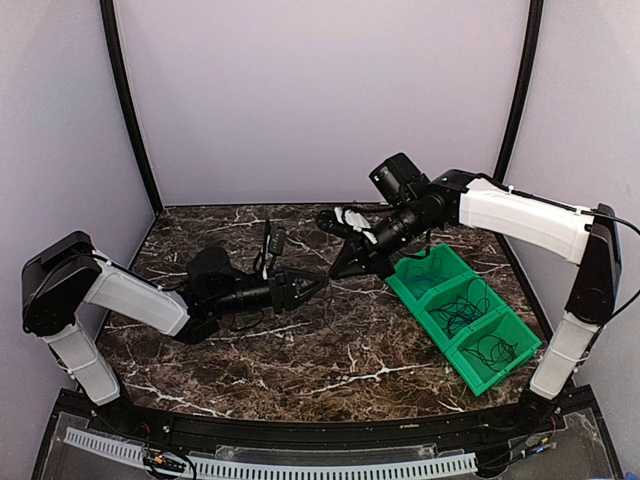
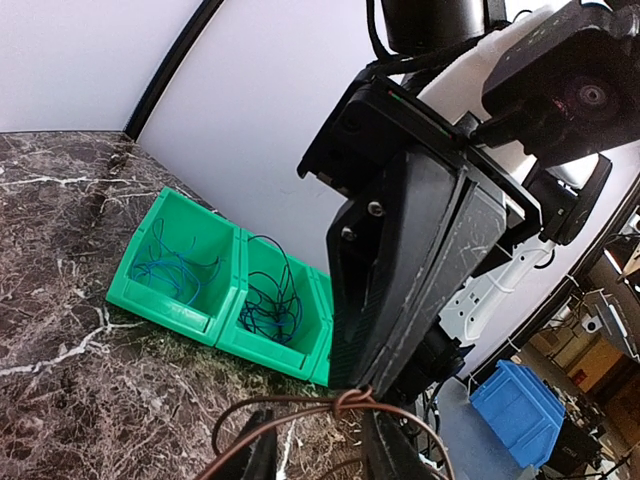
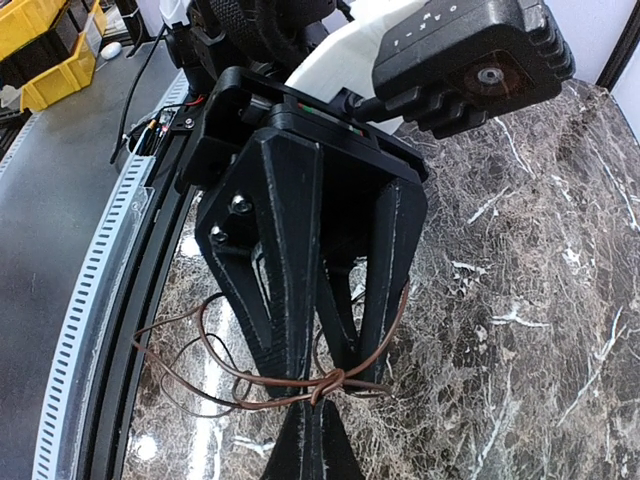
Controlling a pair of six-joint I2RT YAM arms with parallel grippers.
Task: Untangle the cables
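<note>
A thin brown cable (image 3: 330,381) with a small knot and loose loops hangs above the table. At the knot, my right gripper is shut, with the cable pinched at its tips. In the left wrist view the same cable (image 2: 352,400) crosses in front of the right fingers. My left gripper stands open close to the knot, its fingertips either side of a cable strand; nothing is gripped there. From above, the left gripper (image 1: 322,284) and right gripper (image 1: 334,274) nearly meet mid-table, and the cable is hard to make out.
A green three-compartment bin (image 1: 462,318) stands on the right of the table, holding blue cables (image 2: 172,266) in the far compartment and dark cables (image 1: 460,314) in the others. The dark marbled tabletop (image 1: 330,375) is clear toward the front.
</note>
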